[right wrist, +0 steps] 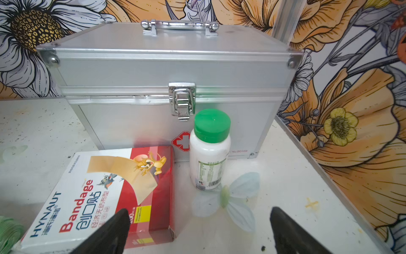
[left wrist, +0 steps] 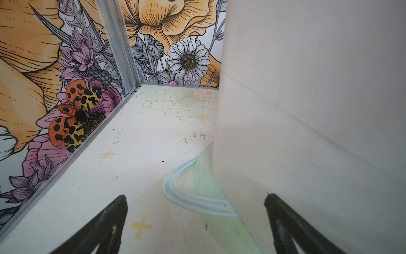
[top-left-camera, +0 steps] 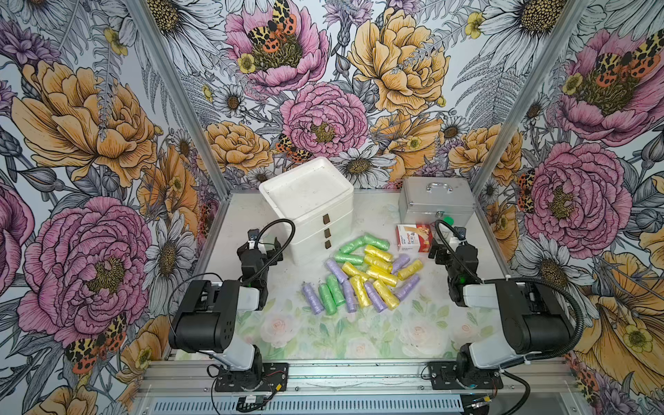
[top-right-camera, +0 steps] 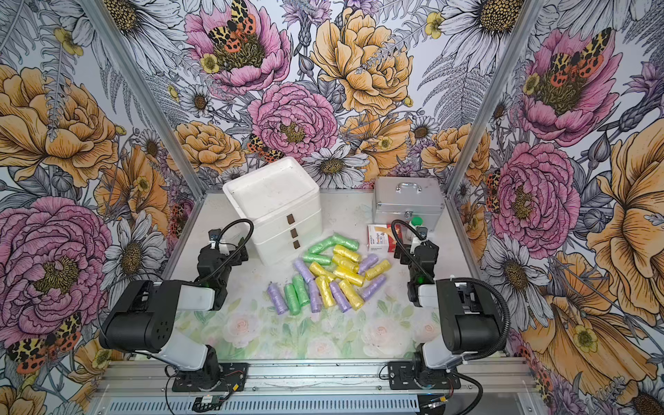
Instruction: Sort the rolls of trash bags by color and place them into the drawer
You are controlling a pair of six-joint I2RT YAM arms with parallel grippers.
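Note:
Purple (top-left-camera: 311,297), green (top-left-camera: 332,296) and yellow (top-left-camera: 385,294) trash bag rolls lie mixed in a pile mid-table. A white drawer unit (top-left-camera: 307,238) stands behind them to the left, its drawers shut. My left gripper is open and empty beside the unit's side wall, which fills the right of the left wrist view. My right gripper is open and empty at the right, near a bandage box and bottle.
A silver first-aid case (top-left-camera: 432,190) stands at the back right, with a bandage box (right wrist: 97,194) and green-capped bottle (right wrist: 209,160) before it. The table's front strip is clear.

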